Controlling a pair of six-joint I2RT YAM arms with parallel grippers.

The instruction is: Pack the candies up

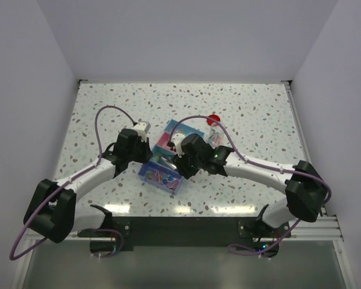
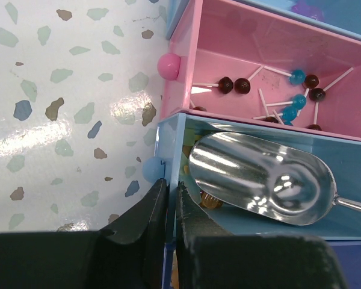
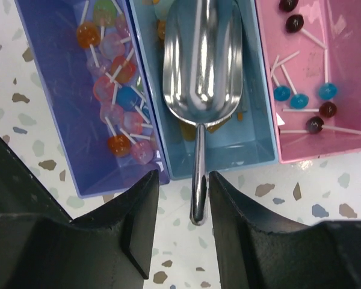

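A metal scoop [image 2: 259,174] lies in the light-blue box [image 2: 343,156], its bowl over some candies, its handle [image 3: 198,186] reaching past the box's end. My right gripper is open, one finger on each side of that handle; whether they touch it cannot be told. My left gripper is shut on the light-blue box's end wall, beside its round blue knob [image 2: 153,169]. Several lollipops [image 3: 117,90] lie in the blue-purple box [image 3: 54,114]; dark and blue lollipops [image 2: 240,85] lie in the pink box [image 2: 222,54].
Another blue box [image 1: 190,128] stands behind the pink one. A red-lidded jar [image 1: 213,120] and a clear container [image 1: 216,138] are beyond the right arm. The speckled table [image 1: 259,120] is bare at the right and back left.
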